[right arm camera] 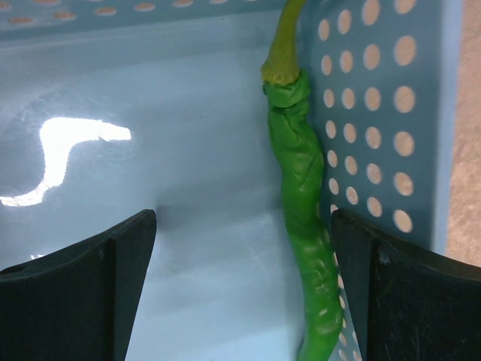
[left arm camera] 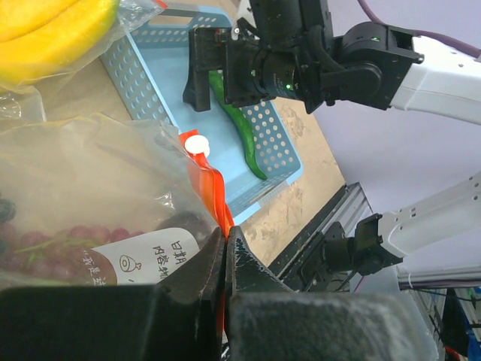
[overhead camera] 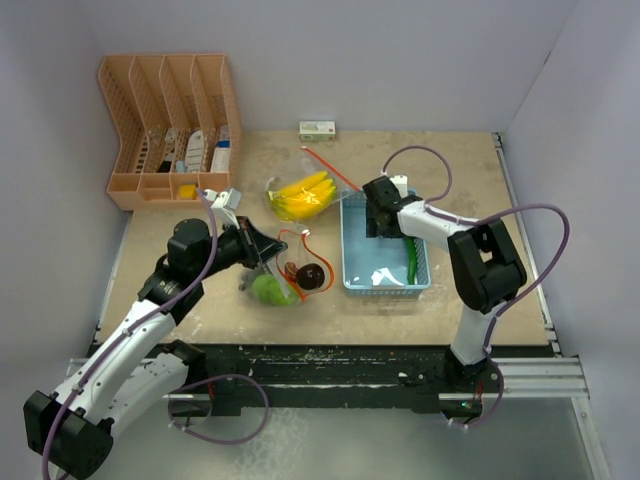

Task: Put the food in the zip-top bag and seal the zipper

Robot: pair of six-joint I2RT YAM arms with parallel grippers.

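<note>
My left gripper is shut on the orange-zippered edge of a clear zip bag (left arm camera: 90, 162), seen in the left wrist view. Inside this bag lie purple grapes (left arm camera: 83, 237); from the top, a green item (overhead camera: 270, 290) and a dark round one (overhead camera: 312, 276) show at the bag. A long green pepper (right arm camera: 301, 173) lies along the perforated wall of the blue basket (right arm camera: 165, 180). Low inside that basket, my right gripper stands open and empty, the pepper close to its right-hand finger (right arm camera: 406, 301) in the right wrist view.
Another clear bag with yellow bananas (overhead camera: 302, 198) lies behind, its orange zipper reaching the basket's back left corner. A beige divided organizer (overhead camera: 170, 130) stands back left, a small box (overhead camera: 317, 130) by the wall. The front right table is free.
</note>
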